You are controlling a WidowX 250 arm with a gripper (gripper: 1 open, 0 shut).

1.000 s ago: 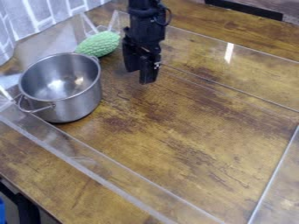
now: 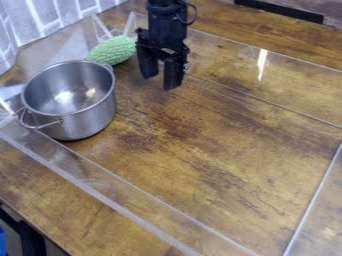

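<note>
My black gripper (image 2: 162,66) hangs at the top centre of the camera view, low over the wooden table (image 2: 214,160). Its two dark fingers point down and look parted, with nothing visible between them. To its left lies a green knobbly oblong object (image 2: 112,51), apart from the gripper. A large steel pot (image 2: 70,100) with side handles stands at the left, in front of the green object.
The middle, right and front of the table are clear. Clear panels or edges run along the left and right, and a dark edge lies at the top right behind the table.
The gripper has shifted slightly back, away from the front of the table. The pot and the green object have not visibly moved.
</note>
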